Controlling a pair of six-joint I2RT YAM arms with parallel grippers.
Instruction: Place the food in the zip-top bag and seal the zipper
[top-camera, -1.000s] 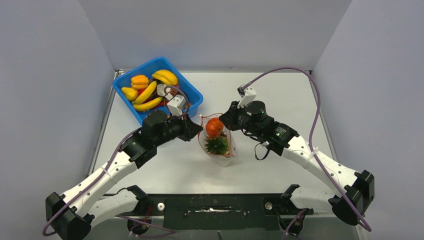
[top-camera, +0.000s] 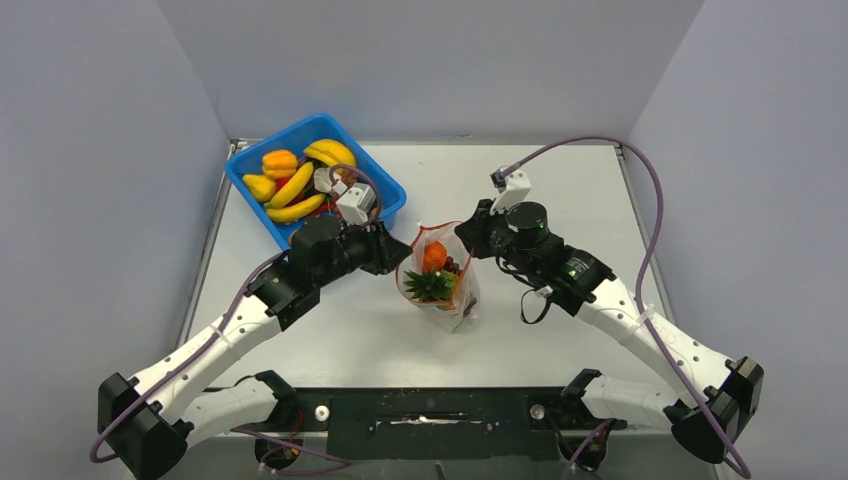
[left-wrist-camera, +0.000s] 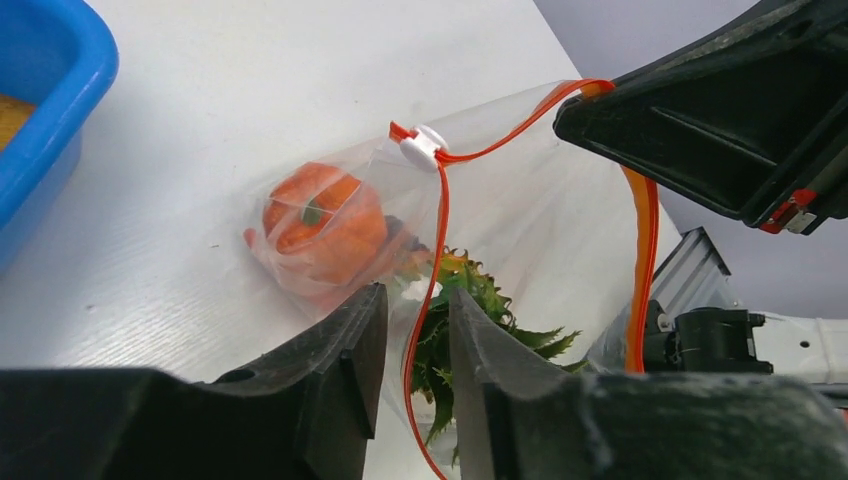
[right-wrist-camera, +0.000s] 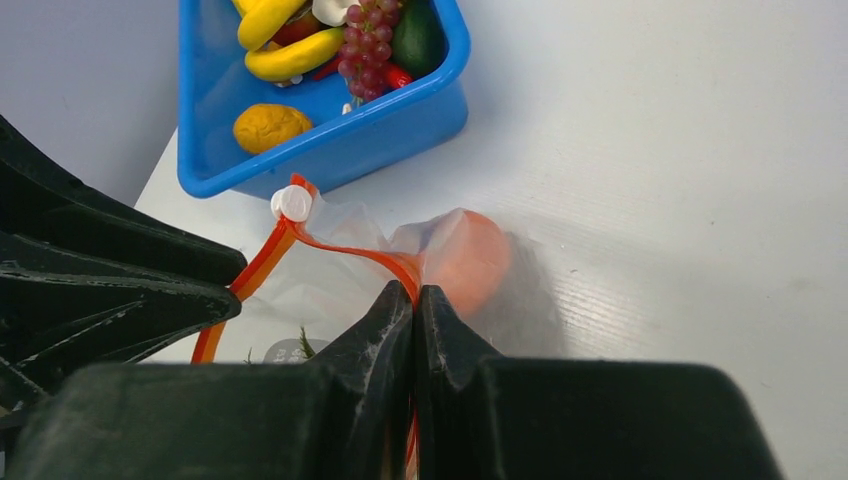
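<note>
The clear zip top bag stands on the table with its orange-edged mouth open. Inside it are an orange pumpkin-like item, dark grapes and a green leafy top. My right gripper is shut on the bag's orange rim. On the other side, my left gripper is part open; the rim's orange edge runs between its separated fingers. A white zipper slider sits at a rim corner, beyond the left fingertips.
A blue bin full of play food, including bananas and a yellow pepper, stands at the back left, close to my left arm. White table is clear behind and in front of the bag.
Over the past second my right gripper has shifted right, drawing the bag's rim with it. My left gripper has moved slightly right, and the bag mouth looks wider.
</note>
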